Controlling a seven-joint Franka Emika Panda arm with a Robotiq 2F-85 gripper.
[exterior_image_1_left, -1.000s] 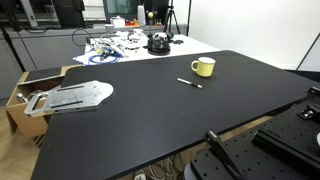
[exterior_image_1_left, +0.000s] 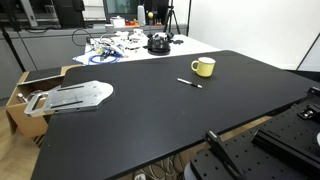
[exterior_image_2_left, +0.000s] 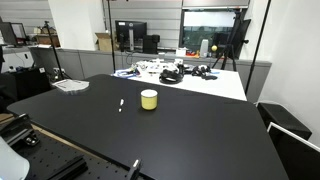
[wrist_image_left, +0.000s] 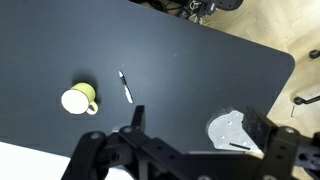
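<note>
A yellow mug (exterior_image_1_left: 203, 67) stands upright toward the far right of the dark table, and the second exterior view has the same mug (exterior_image_2_left: 149, 99) near the middle. Beside it lies a slim marker (exterior_image_1_left: 189, 83), light with dark parts. From above, the wrist view takes in the mug (wrist_image_left: 79, 98) at left and the marker (wrist_image_left: 126, 87) to its right. My gripper shows only in the wrist view, along the bottom edge. Its dark fingers (wrist_image_left: 138, 118) are spread wide with nothing between them, and the mug and marker lie outside them.
A flat pale plate-like piece (exterior_image_1_left: 70, 98) lies at the table's left side. Cables and equipment (exterior_image_1_left: 125, 43) clutter a white surface behind the table. An open cardboard box (exterior_image_1_left: 30, 105) sits off the left edge. Most of the tabletop (exterior_image_1_left: 140, 130) is bare.
</note>
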